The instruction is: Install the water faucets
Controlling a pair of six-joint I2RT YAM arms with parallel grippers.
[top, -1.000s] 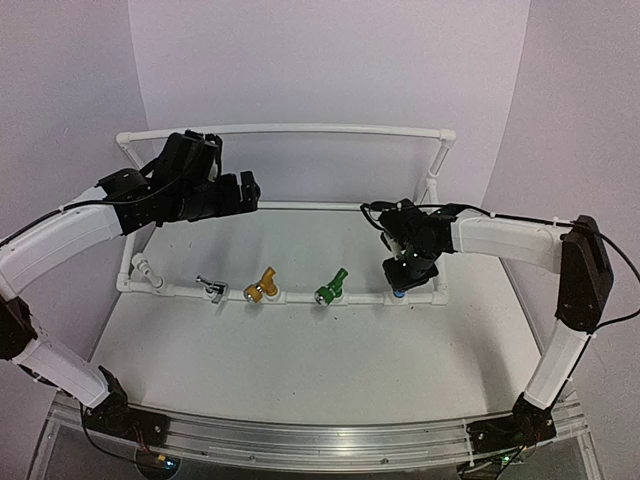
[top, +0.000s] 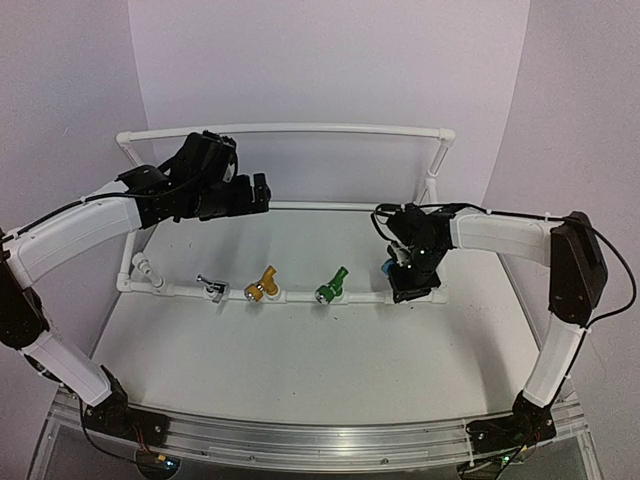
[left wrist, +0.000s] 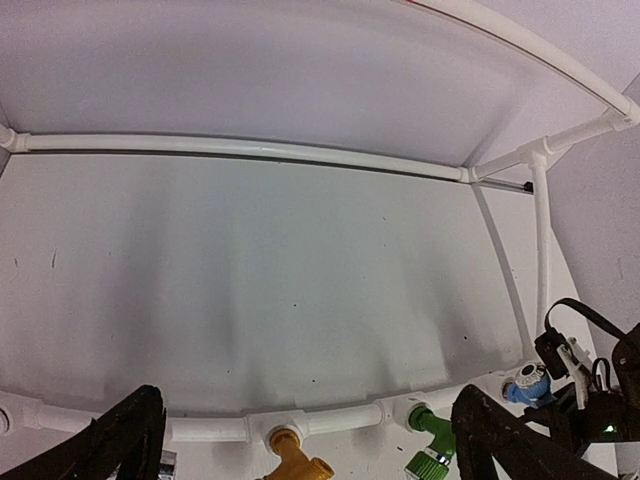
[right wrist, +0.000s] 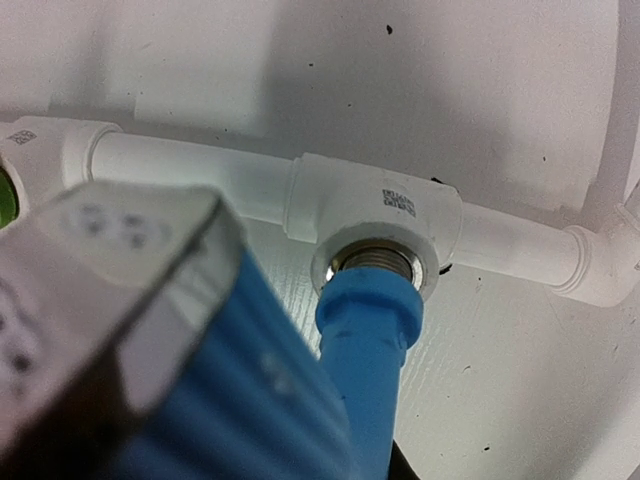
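The blue faucet (right wrist: 365,370) has its threaded end in the opening of a white tee fitting (right wrist: 345,195), with some thread still showing. Its handle fills the lower left of the right wrist view, blurred. My right gripper (top: 402,293) is shut on this faucet at the right end of the lower pipe; a dark fingertip (right wrist: 402,467) lies against the blue body, while the other is hidden. High over the left part of the frame, my left gripper (top: 252,190) is open and empty. A green faucet (top: 331,286), an orange faucet (top: 263,285) and a silver faucet (top: 212,288) sit in the lower pipe.
A white pipe frame (top: 290,128) stands over the white board. At its left corner a short white pipe piece (top: 149,269) slants up. The board's front (top: 280,360) is clear. A cable (top: 622,270) loops beside the right arm.
My right gripper has turned at the pipe's right end; blue shows on its left now, where earlier it showed below. The left arm has drifted slightly right.
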